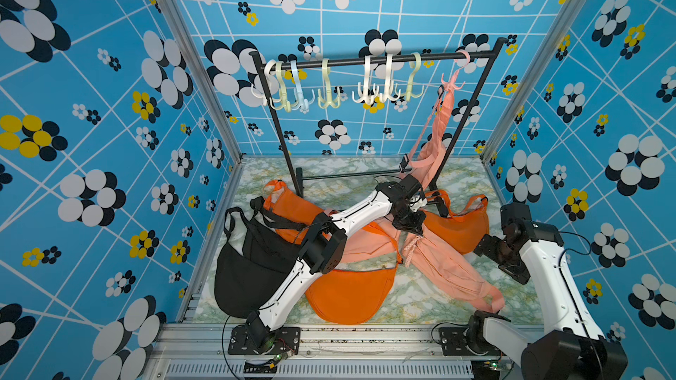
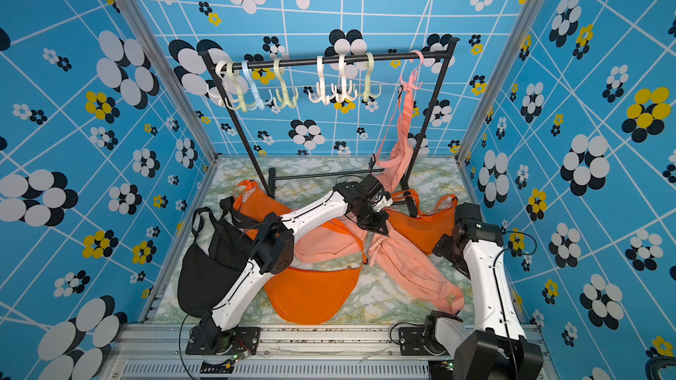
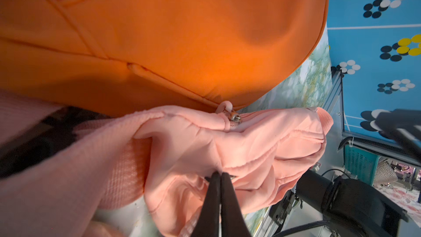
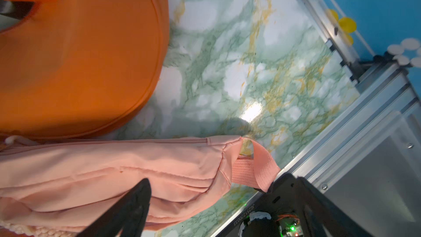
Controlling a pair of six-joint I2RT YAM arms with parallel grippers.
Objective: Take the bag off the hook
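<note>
A pink bag (image 1: 440, 119) hangs from a pink hook (image 1: 462, 57) at the right end of the black rack. Below it, another pink bag (image 1: 450, 271) lies on the marble floor beside an orange bag (image 1: 457, 235). My left gripper is shut, its tips down at the pink fabric lying low; whether cloth is pinched between them is hidden. My right gripper stands open above the right floor area, over the end of the lying pink bag.
Black bags (image 1: 250, 288) and more orange bags (image 1: 348, 295) cover the left and front floor. Several empty hooks (image 1: 324, 84) hang along the rail (image 2: 302, 60). Bare marble shows at the right.
</note>
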